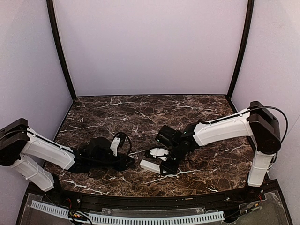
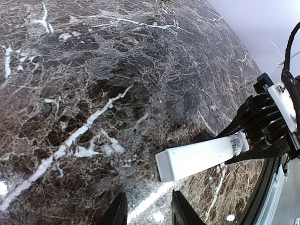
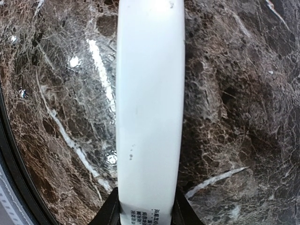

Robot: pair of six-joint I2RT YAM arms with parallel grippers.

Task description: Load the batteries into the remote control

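A white elongated remote (image 1: 150, 166) lies low over the marble table at front centre, one end inside my right gripper (image 1: 168, 169). In the right wrist view the remote (image 3: 150, 108) runs vertically, gripped at its printed lower end by my right gripper. The left wrist view shows the remote (image 2: 197, 157) with its free end toward my left gripper, whose fingers stand apart, empty, short of it. In the top view my left gripper (image 1: 124, 164) is left of the remote. I see no batteries.
The marble table (image 1: 140, 112) is bare behind both arms. Its dark front edge (image 1: 140, 200) runs close in front of the remote. Pale walls stand at the back and both sides.
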